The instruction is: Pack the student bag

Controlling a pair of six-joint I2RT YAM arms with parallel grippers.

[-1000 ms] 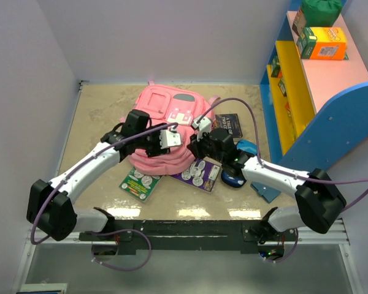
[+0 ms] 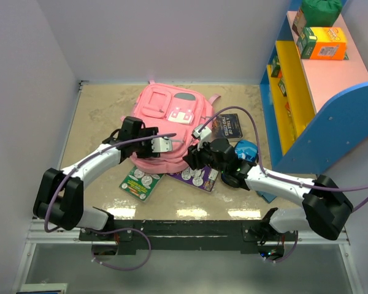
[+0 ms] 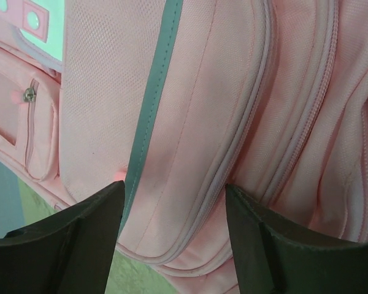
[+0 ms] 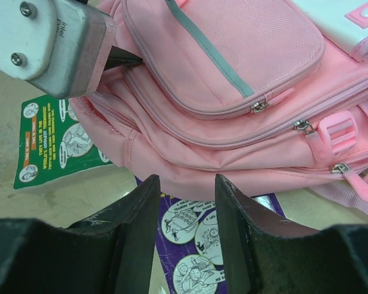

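The pink backpack (image 2: 162,104) lies flat at the back of the table, its zips and front pocket toward me. Over its lower left part my left gripper stands open, the fingers spread above the pink cloth with no cloth clearly pinched. My right gripper is part open at the bag's front edge; nothing shows between its fingertips. A green book (image 2: 141,184) and a purple book (image 2: 196,176) lie in front of the bag. Beside it on the right lies a dark book (image 2: 227,126). A blue item (image 2: 246,150) is partly hidden by my right arm.
At the right stands a blue, yellow and pink shelf (image 2: 331,67) bearing an orange-green box (image 2: 322,43) and a green bag (image 2: 319,12). Bare table (image 2: 101,184) shows at the front left.
The left gripper has shifted left over the bag and slightly toward me.
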